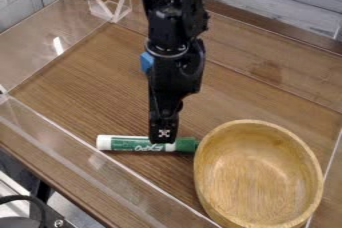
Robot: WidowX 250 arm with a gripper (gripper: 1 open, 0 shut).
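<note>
My black gripper (166,126) hangs low over the table, its open fingertips at a green and white marker (127,143) lying horizontally near the front. Whether the fingers straddle or touch the marker is hard to tell. A wooden bowl (258,187) sits to the right, close to the marker's capped end. A blue object (146,62) is mostly hidden behind my arm.
The wooden table (74,92) is clear at the middle left and right rear. A clear raised edge runs along the left and front, with a white wire stand (110,4) at the back left.
</note>
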